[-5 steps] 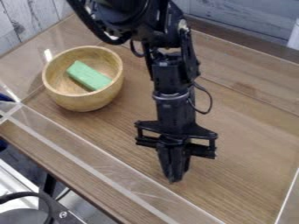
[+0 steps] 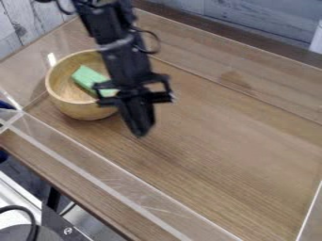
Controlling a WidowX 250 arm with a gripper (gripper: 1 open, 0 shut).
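My black gripper (image 2: 136, 111) hangs low just right of the wooden bowl, motion-blurred and shut, with nothing visible between its fingers. The round wooden bowl (image 2: 60, 88) sits at the left, holding a green block (image 2: 93, 80), which the arm and gripper partly cover on the right.
The wooden table (image 2: 227, 160) is clear across the middle and right. A pale strip runs diagonally at the lower left, with dark cables at the bottom-left corner. The table's edge shows at the top right.
My gripper has moved from the table's front middle back and left to beside the bowl. The bowl and green block appear in about the same place.
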